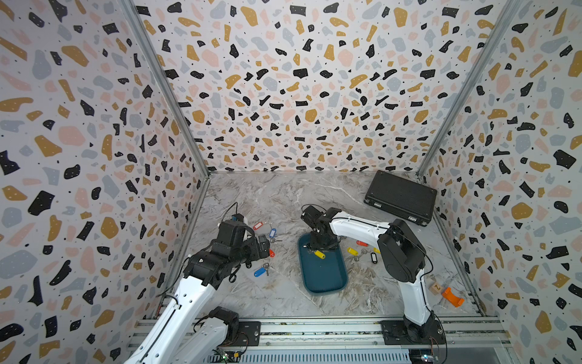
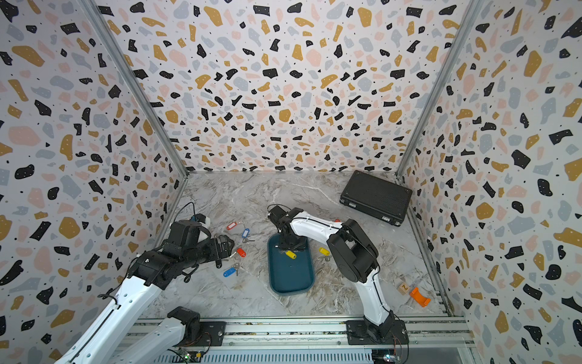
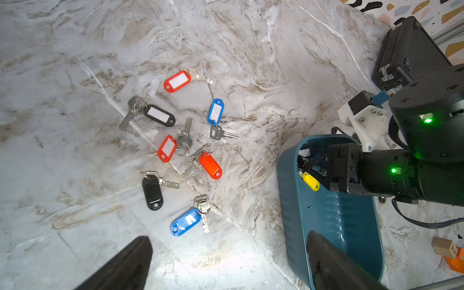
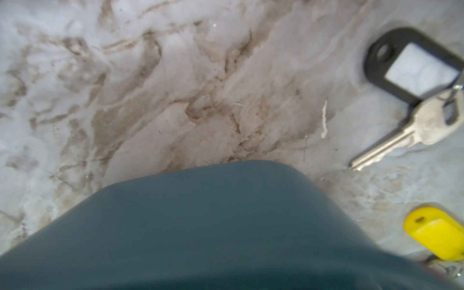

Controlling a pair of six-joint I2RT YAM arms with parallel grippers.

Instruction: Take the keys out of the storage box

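The storage box (image 1: 324,284) is a deep teal tray in the middle of the table. A yellow-tagged key (image 3: 310,181) lies near its far end, beside my right gripper, which reaches down inside the box with its fingers open. A pale tag (image 3: 303,152) shows by those fingers; the rest there is hidden. The right wrist view shows mostly the table top, with the box wall (image 4: 217,217) below, and no fingers. My left gripper hangs wide open and empty above the left side of the table, where several tagged keys lie, among them a blue-tagged one (image 3: 186,222).
Right of the box lie more keys, including a black-tagged one (image 4: 420,70) and a yellow-tagged one (image 4: 435,233). A black case (image 1: 400,197) stands at the back right. An orange piece (image 1: 452,297) sits at the front right. The back middle of the table is clear.
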